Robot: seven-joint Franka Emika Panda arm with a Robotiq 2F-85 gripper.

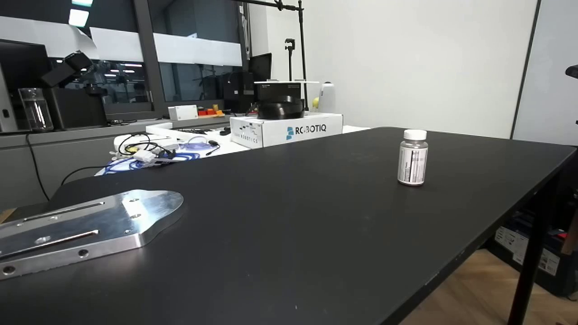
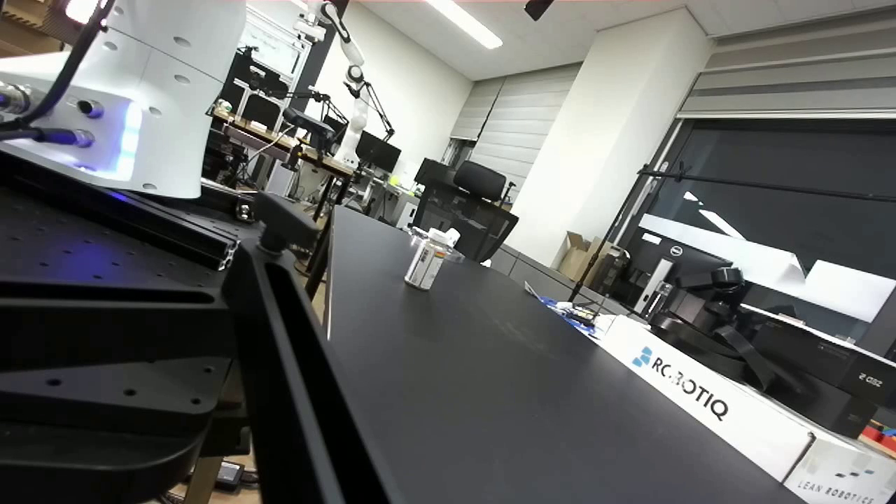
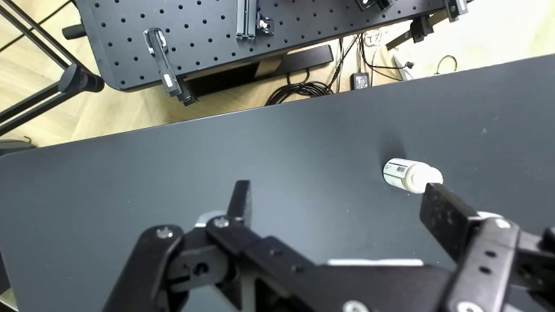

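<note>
A small clear bottle [image 1: 413, 157] with a white cap and a printed white label stands upright on the black table. Exterior view 2 has the same bottle [image 2: 426, 260] at the far part of the tabletop. From above, in the wrist view, the bottle [image 3: 406, 174] appears just beyond the tip of the right-hand finger. My gripper is wide open, with only table surface seen between its fingers. It looks well above the table, apart from the bottle. Only exterior view 2 has the gripper in frame, just its tip at the top edge.
A silver metal plate [image 1: 92, 225] with slots lies at the table's near left in exterior view 1. Behind the table is a white Robotiq box [image 1: 303, 130] beside tangled cables [image 1: 154, 154]. The table's middle is bare.
</note>
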